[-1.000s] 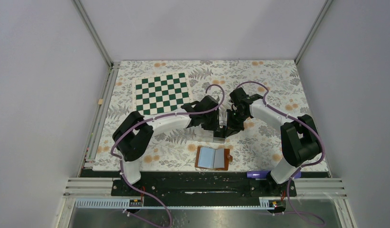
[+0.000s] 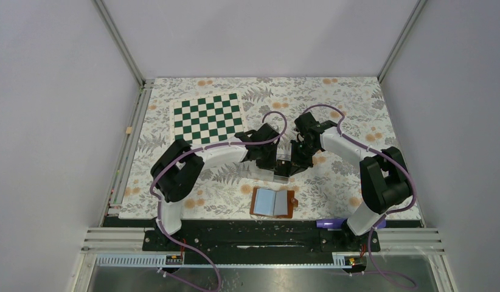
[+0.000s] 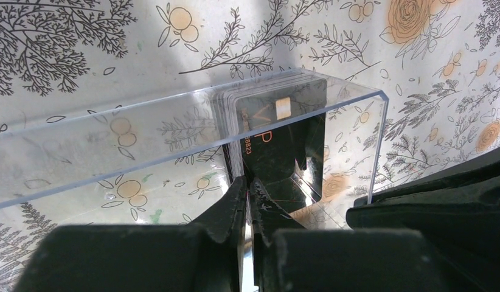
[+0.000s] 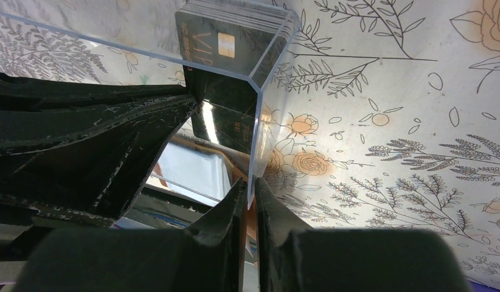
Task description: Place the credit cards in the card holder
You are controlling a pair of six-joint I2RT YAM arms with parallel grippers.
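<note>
A clear card holder lies at table centre, with a stack of black credit cards marked VIP at one end, also visible in the right wrist view (image 4: 226, 125). My left gripper is at the stack's lower edge, fingertips close together; whether anything sits between them is unclear. In the right wrist view, its dark body reaches in from the left against the cards. My right gripper is shut on the clear end wall of the holder.
A checkered board (image 2: 206, 115) lies at the back left. A brown board with pale pads (image 2: 266, 201) is at the front centre, and a purple object (image 2: 329, 224) lies at the front edge. The back right is clear.
My left arm has shifted slightly down and toward the front in the top view since a second ago. The right arm has stayed in place.
</note>
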